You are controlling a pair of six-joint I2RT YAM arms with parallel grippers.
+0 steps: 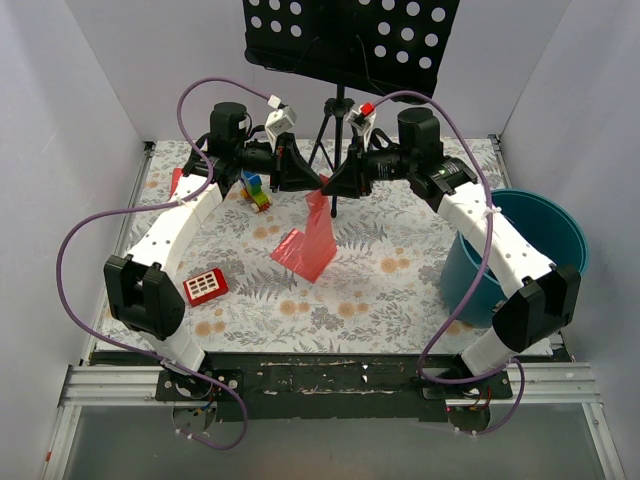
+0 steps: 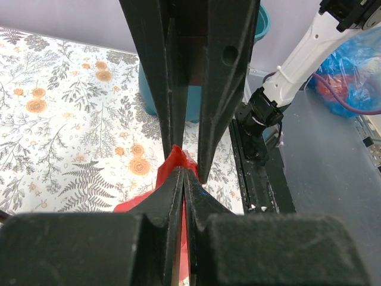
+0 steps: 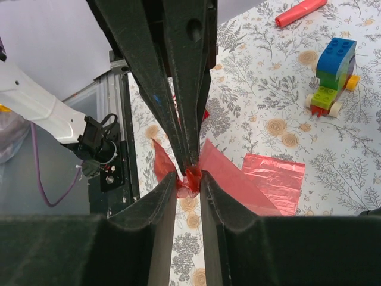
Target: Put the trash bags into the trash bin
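Note:
A thin red trash bag (image 1: pixel 319 240) hangs above the middle of the table, its lower end spread towards the patterned cloth. My left gripper (image 1: pixel 321 184) is shut on its bunched top; the dark fingers meet over the red plastic (image 2: pixel 178 161) in the left wrist view. From the other side, my right gripper (image 1: pixel 328 189) has its fingers around the same bunch. A narrow gap shows between those fingers in the right wrist view, with red film (image 3: pixel 189 186) in it, so they look slightly apart. At the right stands the teal trash bin (image 1: pixel 462 280).
A red roll (image 3: pixel 300 12) and a toy-brick vehicle (image 3: pixel 333 77) lie at the back left. A red card-like item (image 1: pixel 205 287) is at the front left. The music stand (image 1: pixel 345 40) rises behind the grippers. Cloth between bag and bin is clear.

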